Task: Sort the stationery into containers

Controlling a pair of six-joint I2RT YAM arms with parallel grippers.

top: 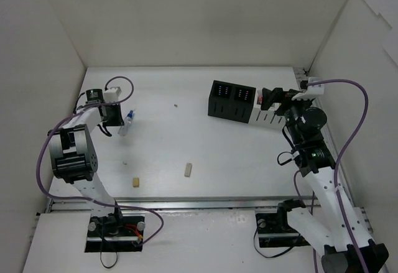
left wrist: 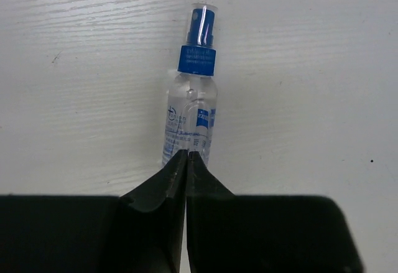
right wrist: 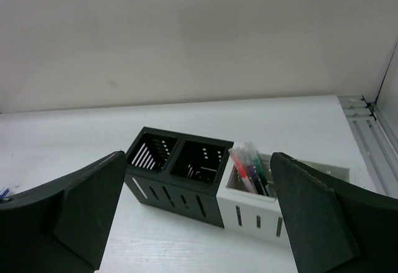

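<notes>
A clear spray bottle [left wrist: 189,114] with a blue cap lies flat on the table in the left wrist view. Its base end is hidden behind the tips of my left gripper, which is shut with nothing held between its fingers. From above, the bottle [top: 127,123] shows just right of that gripper, near the table's left side. My right gripper is open and empty, back from the containers. Beyond it are the black two-part container [right wrist: 180,164] and the white container [right wrist: 250,214], where several coloured pens [right wrist: 249,167] stand leaning.
Two small eraser-like blocks lie towards the front: a yellow one [top: 135,182] and a pale one [top: 188,170]. Most of the table's middle is bare. A metal rail [top: 199,203] runs along the front edge.
</notes>
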